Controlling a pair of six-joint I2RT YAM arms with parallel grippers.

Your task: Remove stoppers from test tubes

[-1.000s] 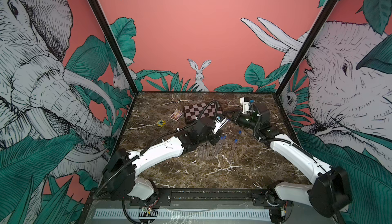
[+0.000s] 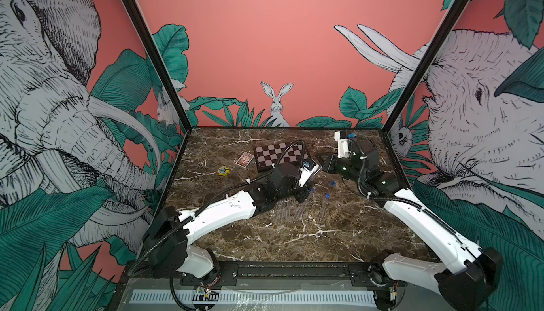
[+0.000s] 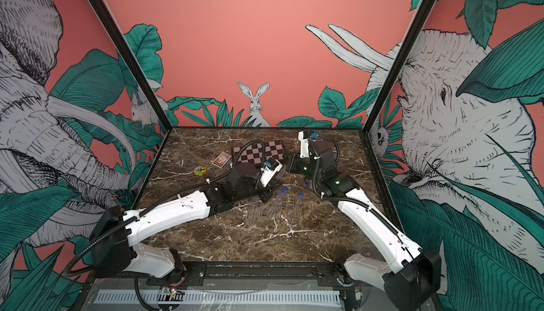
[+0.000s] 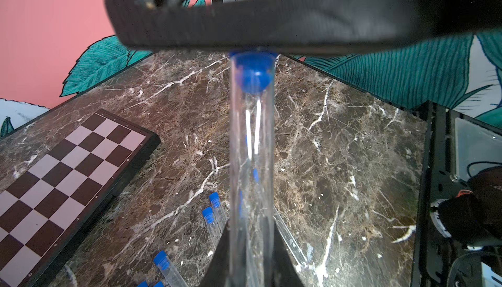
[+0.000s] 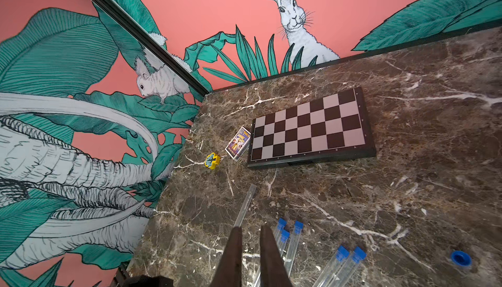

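Note:
In the left wrist view a clear test tube stands upright in my left gripper, which is shut on it, with a blue stopper in its upper end beside a black part. My right gripper points over the table, its two fingers slightly apart with nothing seen between them. Below lie several test tubes with blue stoppers, a tube with no stopper seen, and a loose blue stopper.
A chessboard lies toward the back, with a card pack and a yellow object to its left. The table's right and front areas are largely clear.
My right arm has shifted slightly to the right and up from where it was beside the left gripper. The left arm is nearly still.

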